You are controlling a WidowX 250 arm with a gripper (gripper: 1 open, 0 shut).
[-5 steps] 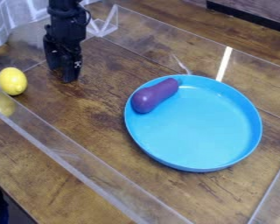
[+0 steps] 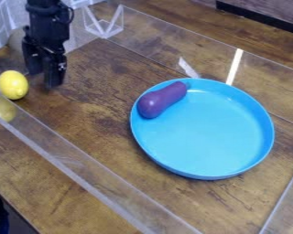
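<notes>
My gripper (image 2: 43,64) is a dark shape at the upper left, low over the wooden surface, its fingers open. A yellow object (image 2: 14,84), rounded like a lemon, rests just below and left of it at the left side. On the right, a blue plate (image 2: 211,137) holds a purple eggplant (image 2: 161,99) on its upper left part. Whether anything lies hidden behind the dark fingers is hard to tell.
Clear transparent walls (image 2: 106,183) border the wooden surface. Bare wood (image 2: 94,110) fills the middle between the yellow object and the plate.
My gripper has shifted left, closer to the yellow object. The plate, the eggplant and the yellow object look unchanged.
</notes>
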